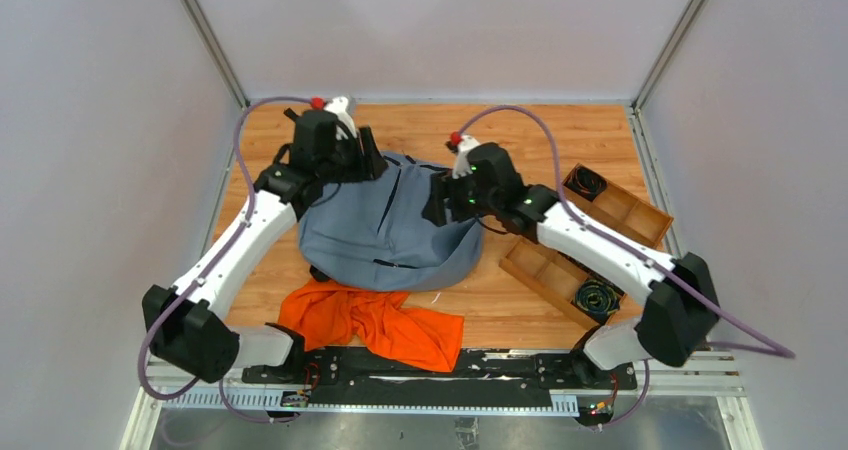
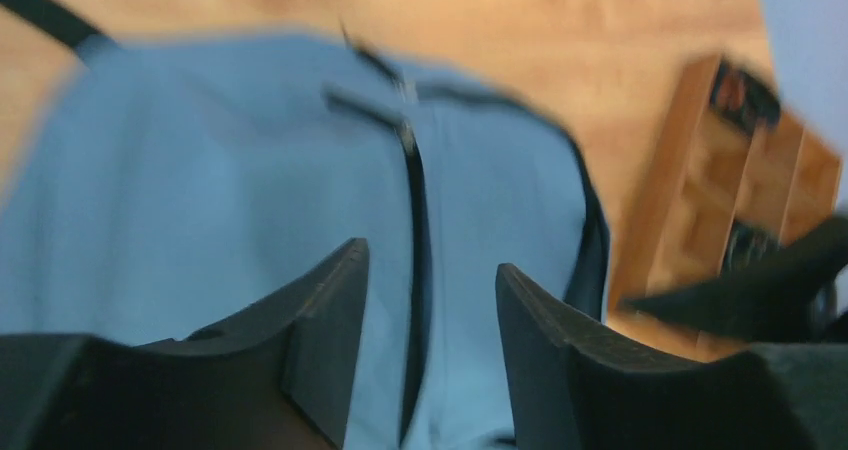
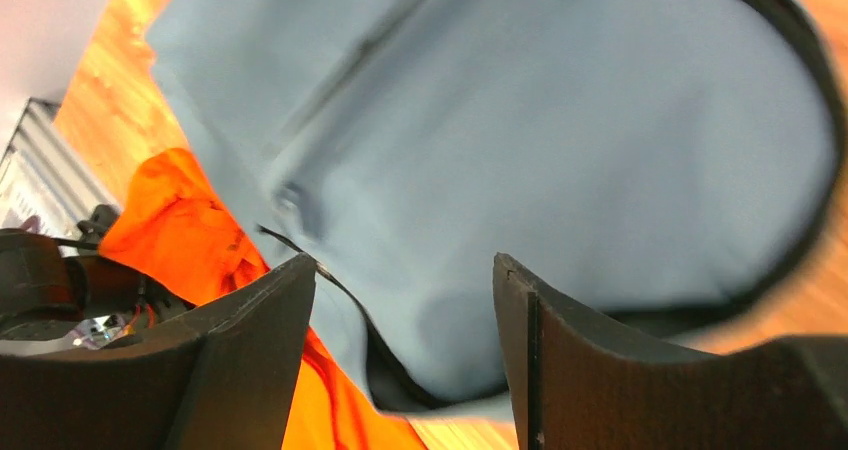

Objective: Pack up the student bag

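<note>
The blue-grey bag (image 1: 350,240) lies flat in the middle of the wooden table, zippers along its top and lower part. My left gripper (image 1: 370,155) is raised over the bag's upper part, fingers apart with only bag fabric seen beneath. My right gripper (image 1: 438,202) hangs above the bag's right side, open and empty. In the right wrist view the bag (image 3: 560,160) fills most of the frame, partly blurred.
An orange cloth (image 1: 390,330) lies below the bag. Two wooden compartment boxes (image 1: 630,210) with coiled dark items sit at the right. Bare table shows along the back and left.
</note>
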